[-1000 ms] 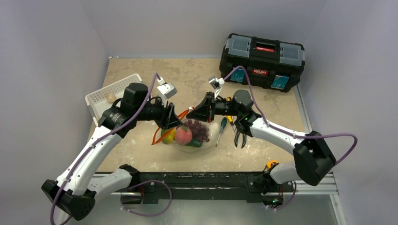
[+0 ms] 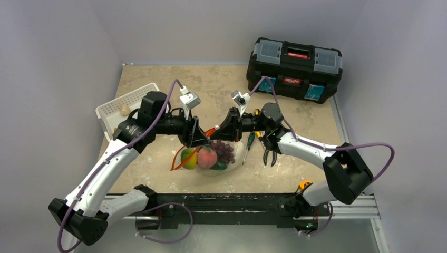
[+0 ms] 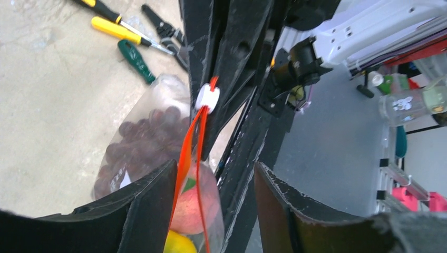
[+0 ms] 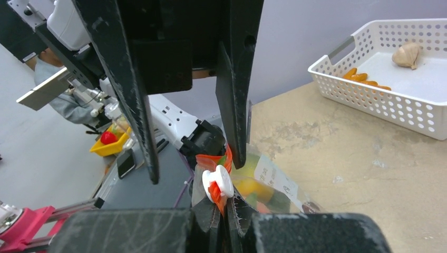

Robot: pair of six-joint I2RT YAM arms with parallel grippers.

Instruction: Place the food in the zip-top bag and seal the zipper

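The clear zip top bag lies mid-table with grapes, a peach, a yellow-green fruit and a dark green item inside. An orange zipper strip runs along its mouth, with a white slider near one end. My right gripper is shut on that strip's end, just beyond the slider. Facing it, my left gripper stands open around the strip, holding nothing; one of its fingers rises behind the slider in the right wrist view.
A white basket at the left holds garlic and small orange pieces. Screwdrivers and pliers lie right of the bag. A black toolbox stands at the back right. The table's front is clear.
The bag's mouth has shifted slightly.
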